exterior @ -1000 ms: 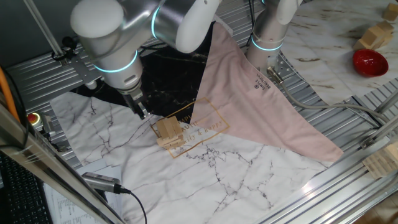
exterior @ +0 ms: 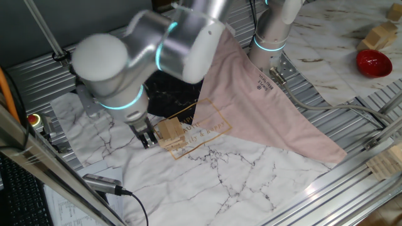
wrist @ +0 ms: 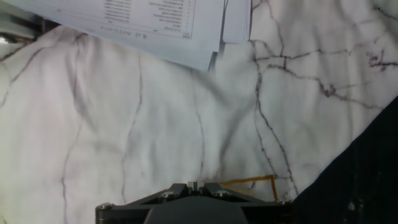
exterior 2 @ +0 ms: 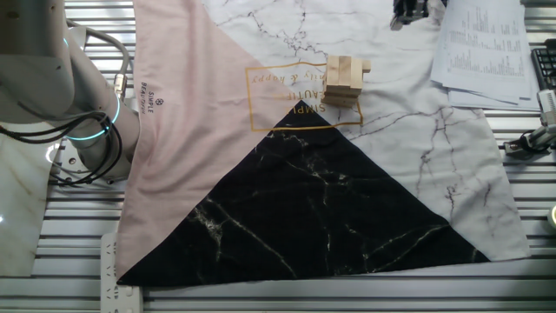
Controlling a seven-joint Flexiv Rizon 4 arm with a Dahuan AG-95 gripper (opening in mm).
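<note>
A small stack of pale wooden blocks sits on the patterned cloth, partly over the gold printed frame; in the second exterior view the same blocks stand near the top middle. My gripper hangs just to the left of the stack in the first exterior view, apart from it as far as I can tell. At the top edge of the second exterior view only the tips of the gripper show. Along the bottom of the wrist view the gripper has its fingertips together, with nothing visible between them.
A red bowl and more wooden blocks lie on a separate marbled sheet at the far right. Printed papers rest beside the cloth. A dark device with a cable lies at the front left. Much of the cloth is bare.
In the first exterior view my gripper has moved down the picture and slightly right, from behind the stack to its left side. The blocks have stayed put.
</note>
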